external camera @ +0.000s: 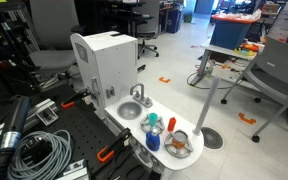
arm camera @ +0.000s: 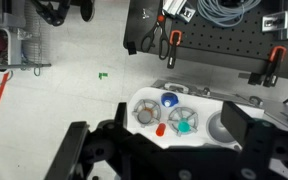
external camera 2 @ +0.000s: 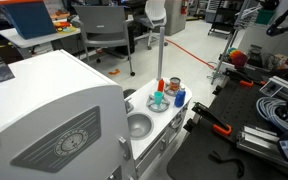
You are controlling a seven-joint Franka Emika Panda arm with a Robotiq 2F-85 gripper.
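My gripper shows in the wrist view as two dark fingers spread wide apart, open and holding nothing. It points down from above at a small white toy kitchen counter (external camera: 159,105). On the counter stand a small blue bottle (external camera: 153,141), a teal cup (external camera: 153,118), a small red item (external camera: 171,124) and an orange-brown cup with a metallic look (external camera: 179,138). The teal cup and the orange-brown cup sit on round burner-like grates. Further along is a round metal sink (external camera: 130,110) with a faucet (external camera: 138,91).
A white cabinet (external camera: 106,60) stands tall at the sink end. Beside the counter, the black table (external camera: 79,135) carries coiled cable (external camera: 44,155) and orange-handled clamps (external camera: 114,148). A grey chair (external camera: 276,70) stands beyond, with bare floor between.
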